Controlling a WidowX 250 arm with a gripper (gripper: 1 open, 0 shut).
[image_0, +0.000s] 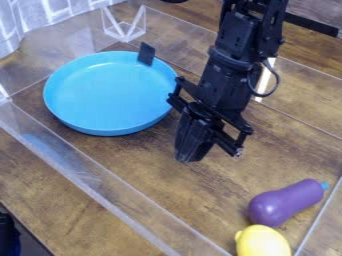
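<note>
My black gripper (189, 150) points down over the wooden surface in the middle of the view, just right of a blue plate (104, 92). It looks shut, with nothing seen between its fingertips. At the lower right lie a purple toy eggplant (283, 204) and, below it, a yellow lemon-like toy (261, 242), both apart from the gripper.
Clear plastic walls run along the left and right edges of the work area. A pale object, partly hidden by the arm, lies behind it on the right. The wood between the plate and the eggplant is bare.
</note>
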